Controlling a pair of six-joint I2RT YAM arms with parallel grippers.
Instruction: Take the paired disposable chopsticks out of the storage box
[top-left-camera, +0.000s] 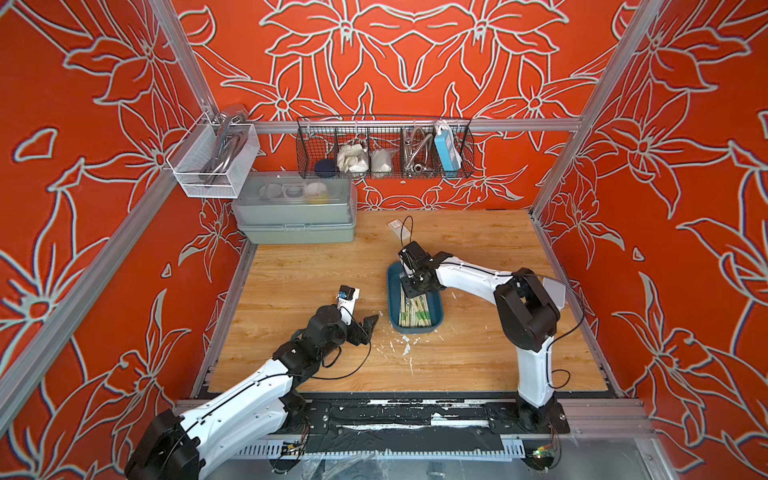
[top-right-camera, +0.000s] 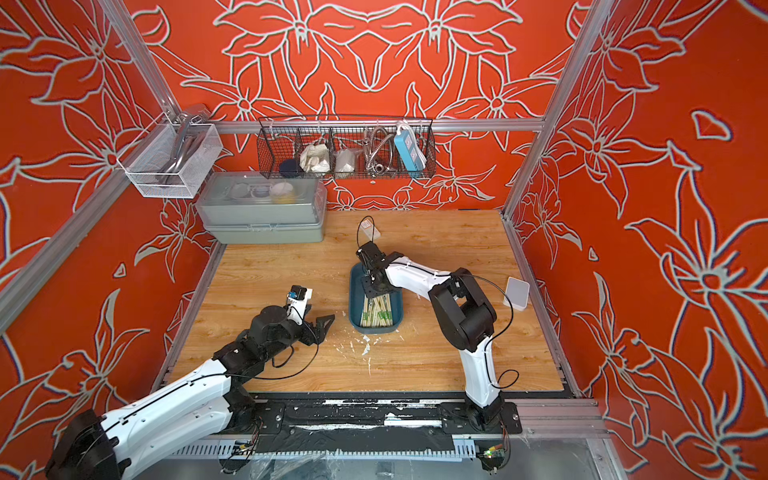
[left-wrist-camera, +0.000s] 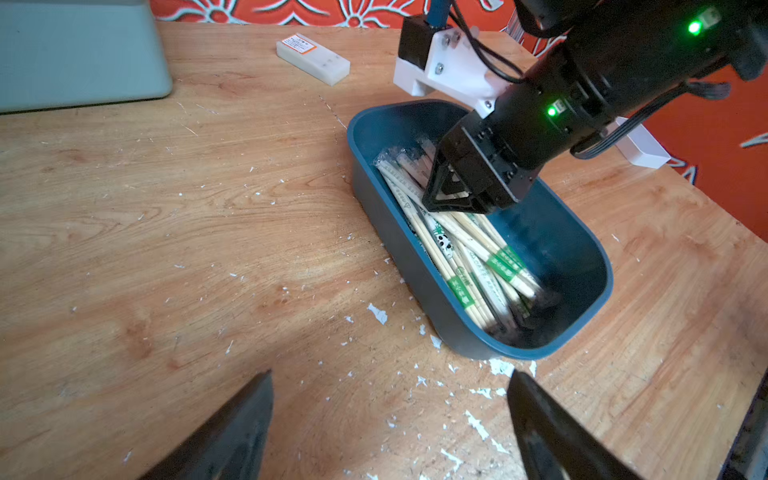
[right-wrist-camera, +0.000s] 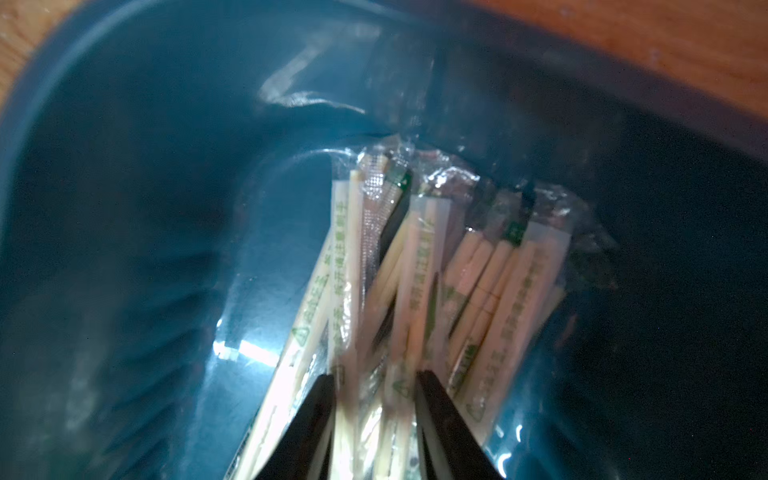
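Observation:
The storage box (left-wrist-camera: 552, 224) is a deep blue tub with rounded corners, in the middle of the table. Several wrapped chopstick pairs (left-wrist-camera: 504, 264) with green print lie lengthwise in it, partly overlapping. Over the box my right gripper points down with its fingers part open. Two wrapped pairs pass in line with the gap between the fingers; whether the fingers touch them cannot be told. Left of the box, above the table, my left gripper stands open and empty, its dark fingers (left-wrist-camera: 240, 424) at the bottom of the left wrist view.
A grey-green lidded case (top-left-camera: 294, 216) stands at the back left. A small white block (left-wrist-camera: 313, 57) lies behind the box, and a white rectangular item (top-right-camera: 517, 293) at the right. White scraps (left-wrist-camera: 480, 424) dot the table in front. The left table area is otherwise clear.

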